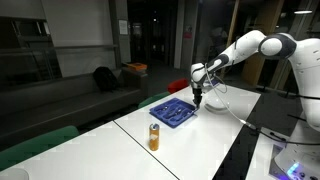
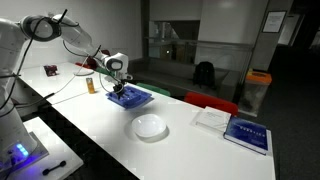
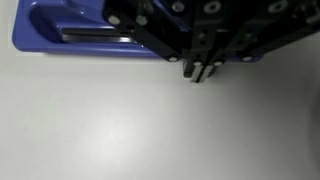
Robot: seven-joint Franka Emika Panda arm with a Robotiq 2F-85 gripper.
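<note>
My gripper is shut, with nothing showing between its fingertips. In the wrist view it hovers over bare white table, just outside the edge of a blue tray (image 3: 28, 38). A dark, long utensil-like piece (image 3: 95, 38) lies in a compartment of that tray. From exterior view 1, the gripper (image 1: 196, 106) appears at the right end of the blue tray (image 1: 172, 113). In exterior view 2 the arm partly covers the tray (image 2: 140, 98).
A white round bowl or plate (image 2: 149, 126) sits near the tray. An orange container (image 1: 154, 137) stands farther along the table. In exterior view 2, a white box (image 2: 212, 119) and a dark blue box (image 2: 247, 133) lie at the right. The front table has small black objects on it.
</note>
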